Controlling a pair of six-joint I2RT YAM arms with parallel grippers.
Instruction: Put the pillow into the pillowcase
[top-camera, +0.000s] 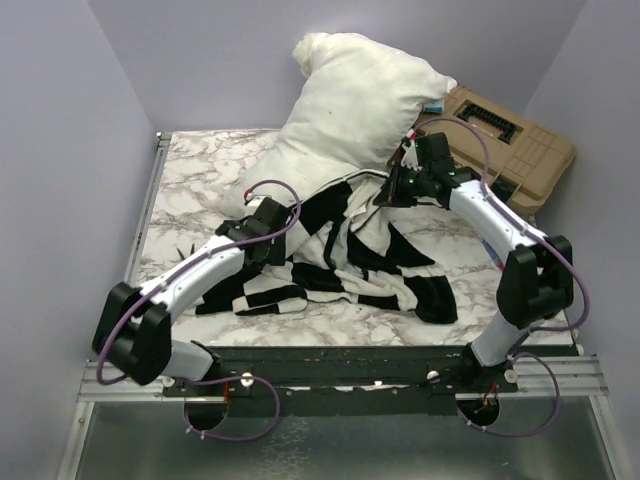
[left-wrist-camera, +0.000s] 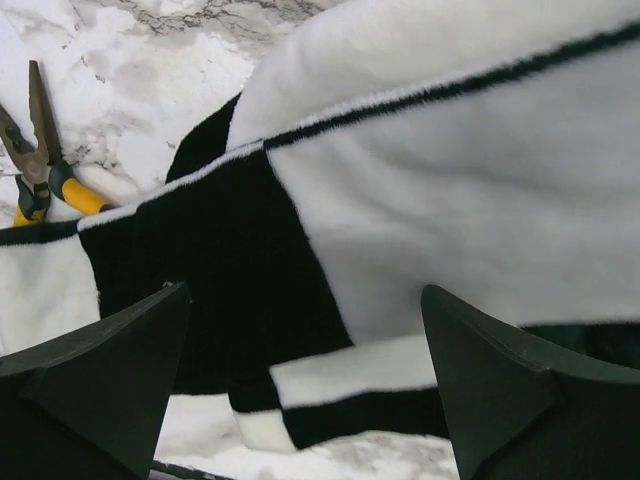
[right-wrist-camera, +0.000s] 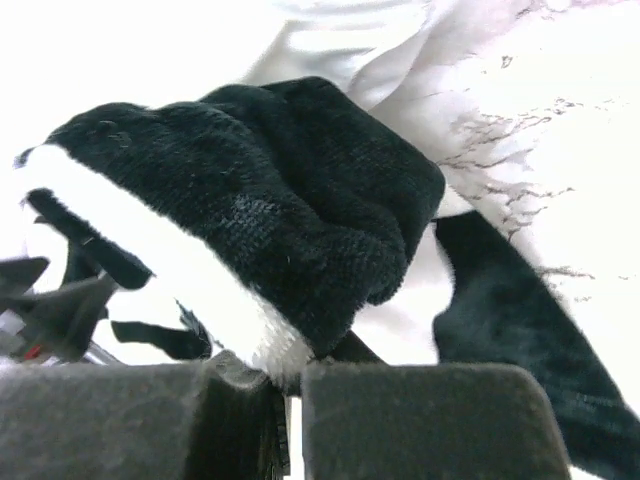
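Observation:
The white pillow (top-camera: 350, 90) lies at the back. The black-and-white pillowcase (top-camera: 380, 300) lies crumpled in front of it, partly under it. My right gripper (top-camera: 392, 195) is at the pillowcase's upper right edge, shut on a fold of its cloth, which bulges above the fingers in the right wrist view. My left gripper is open over the left part of the pillowcase (left-wrist-camera: 230, 260), with nothing held between its fingers.
A tan toolbox (top-camera: 525, 150) stands at the back right, beside the pillow. Pliers (left-wrist-camera: 45, 160) lie on the marble table (top-camera: 190, 160) left of the pillowcase. The front edge is clear.

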